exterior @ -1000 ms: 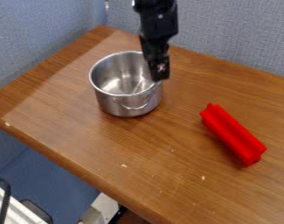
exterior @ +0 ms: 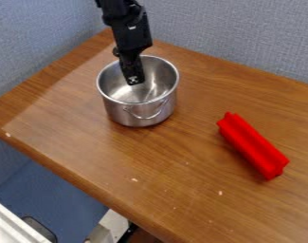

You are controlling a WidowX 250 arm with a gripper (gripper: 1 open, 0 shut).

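Note:
My black gripper (exterior: 132, 74) reaches down from the top of the view into a steel pot (exterior: 137, 109) on the wooden table, its fingertips inside the pot's left-middle opening. Whether it is open or holds anything is unclear. A red block (exterior: 252, 144), long and rounded, lies on the table to the right of the pot.
The table (exterior: 143, 185) is bare in front of the pot and around the red block. Grey-blue padded walls stand behind and to the left. A white object (exterior: 10, 228) sits below the table's edge at bottom left.
My gripper has moved left, from the pot's right rim to inside the pot. The pot and red block appear unmoved.

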